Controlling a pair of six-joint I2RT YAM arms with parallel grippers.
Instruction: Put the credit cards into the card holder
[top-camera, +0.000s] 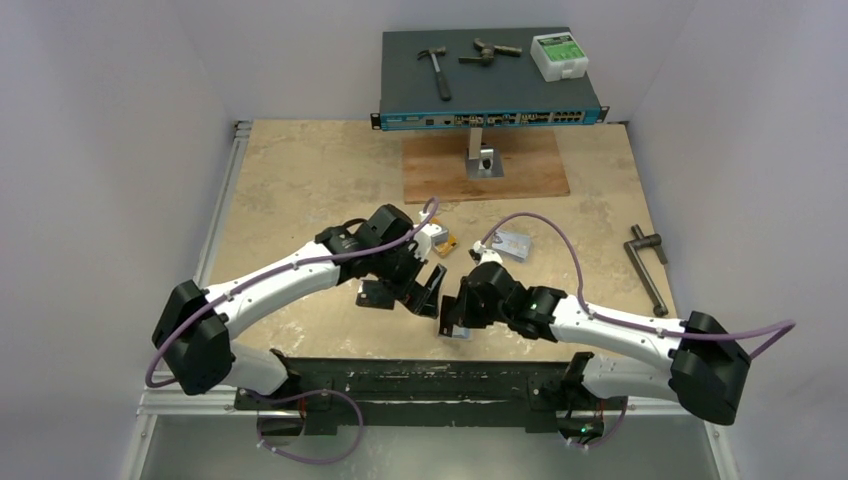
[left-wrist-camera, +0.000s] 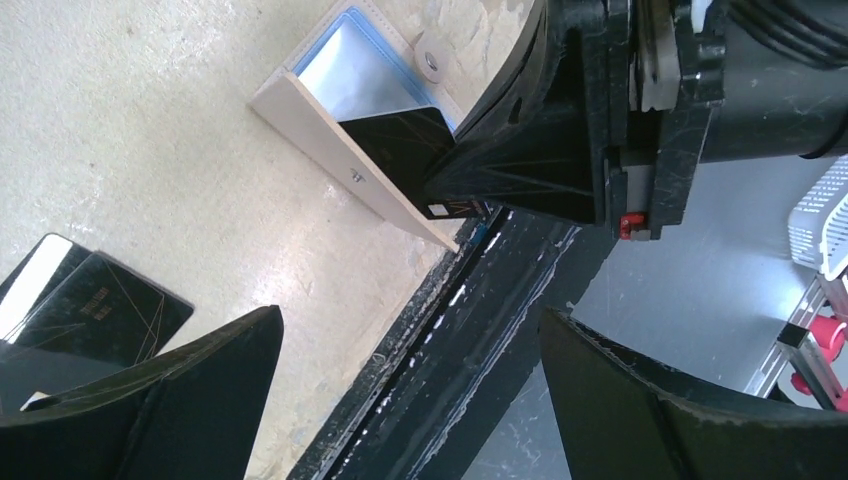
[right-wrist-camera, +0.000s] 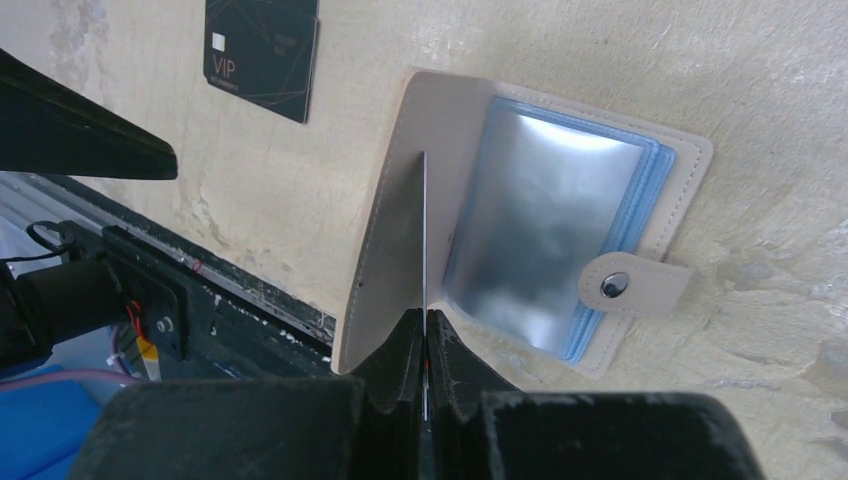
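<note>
A thin black card is pinched in my right gripper, which is shut on it; the right wrist view shows the card edge-on. The card stands over the opened card holder (right-wrist-camera: 550, 225), between its raised beige flap (right-wrist-camera: 395, 220) and clear blue-edged sleeves. Whether it touches a sleeve, I cannot tell. Loose black cards lie overlapping on the table, left of the holder; one reads VIP in the right wrist view. My left gripper is open and empty, close to the holder's flap side.
The table's dark front edge (top-camera: 420, 375) runs just below the holder. Behind the arms lie a yellow object (top-camera: 448, 244) and a clear packet (top-camera: 512, 246). The two grippers are close together; the table's left is clear.
</note>
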